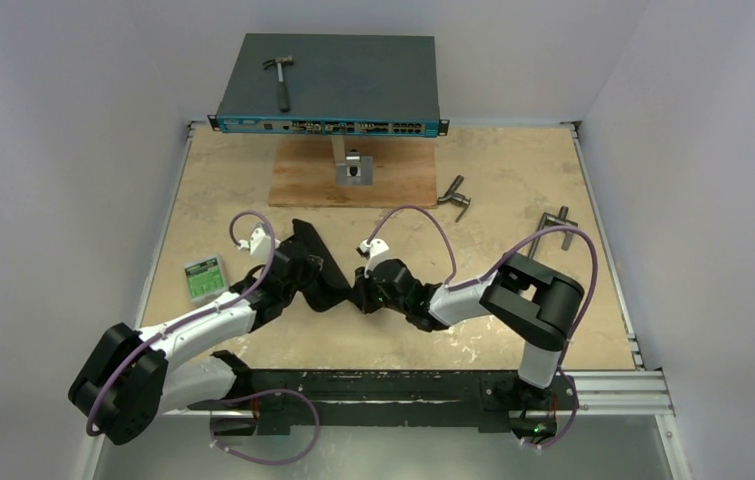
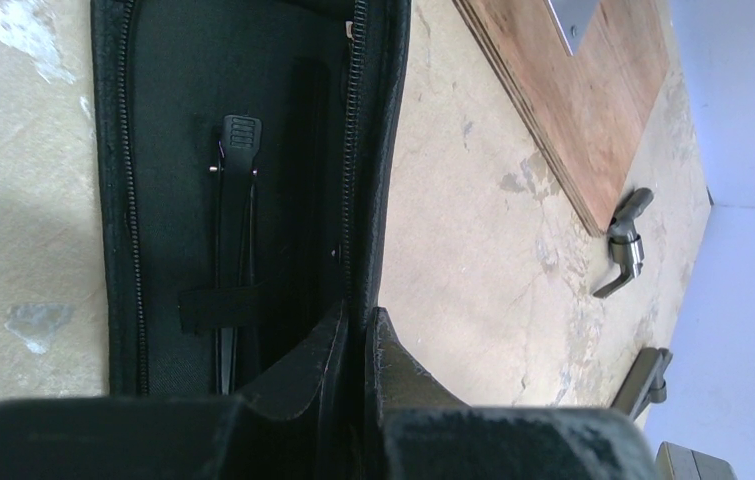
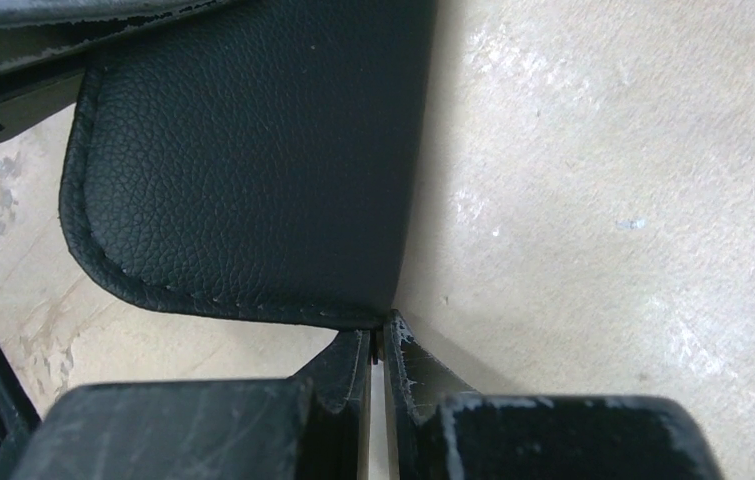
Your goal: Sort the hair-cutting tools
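Note:
A black leather-look case (image 1: pixel 324 260) with zipped edges lies opened before my arms. In the left wrist view its inside shows a black hair clip (image 2: pixel 240 135) under an elastic strap. My left gripper is shut on the case's zipped edge. At the case's lower corner, my right gripper is shut, its fingertips touching the stitched edge of the case (image 3: pixel 253 180). A thin dark sliver shows between those fingers; whether the corner is pinched is hard to tell. Other tools inside the case are hidden or too dark to make out.
A green-labelled box (image 1: pixel 206 279) lies left of the left arm. Metal clamps (image 1: pixel 455 198) (image 1: pixel 556 222) rest at the right. A rack unit (image 1: pixel 338 85) with a hammer (image 1: pixel 281 84) on top stands at the back. The table's front middle is clear.

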